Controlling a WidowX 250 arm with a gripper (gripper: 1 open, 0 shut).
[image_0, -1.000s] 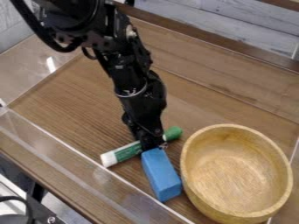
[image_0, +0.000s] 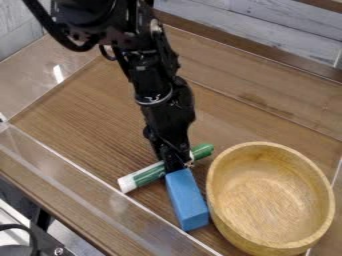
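The black arm reaches down to the wooden surface, its gripper (image_0: 174, 158) low over a green and white cylinder, like a marker (image_0: 142, 176), that lies diagonally. The gripper is shut at the cylinder's middle, though its fingertips are partly hidden. A blue block (image_0: 186, 199) lies just in front of the gripper, against the cylinder. To the right stands an empty light wooden bowl (image_0: 267, 229).
The wooden surface (image_0: 80, 120) is clear to the left and behind. A clear rim (image_0: 80, 175) runs along the front left edge, and a white wall (image_0: 267, 30) stands at the back.
The arm and gripper have shifted very slightly. The cylinder, block and bowl look almost unchanged.
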